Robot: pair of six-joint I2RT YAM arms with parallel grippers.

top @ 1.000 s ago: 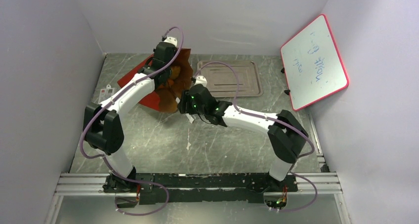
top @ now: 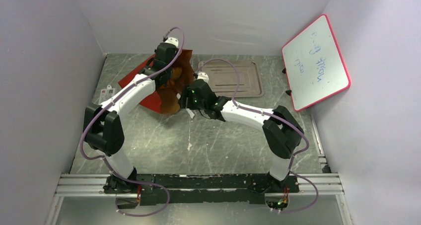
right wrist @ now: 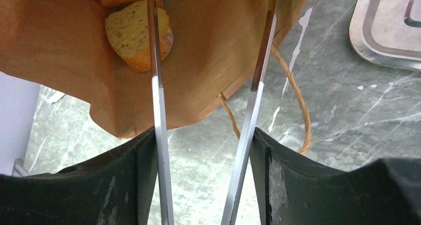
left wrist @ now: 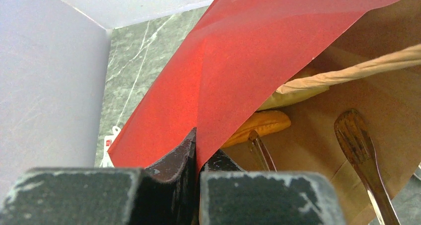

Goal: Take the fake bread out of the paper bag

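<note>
A paper bag, red outside (left wrist: 258, 41) and brown inside (right wrist: 208, 56), lies on its side at the back left. My left gripper is shut on the bag's edge, holding it open. Inside are an orange fake loaf (left wrist: 265, 120), a yellowish piece partly hidden behind it, and a round bread piece (right wrist: 129, 36). My right gripper is part open around a pair of long metal tongs, their arms reaching into the bag's mouth, one over the round piece, the other over bare brown paper. Whether their tips touch bread is unclear.
A metal tray (top: 231, 78) lies behind the right gripper. A whiteboard (top: 315, 61) leans at the right wall. A small white item (top: 106, 93) lies left of the bag. The front of the grey table (top: 208, 150) is clear.
My right arm has moved slightly toward the back and the bag over the last second. The left arm and bag stay practically still.
</note>
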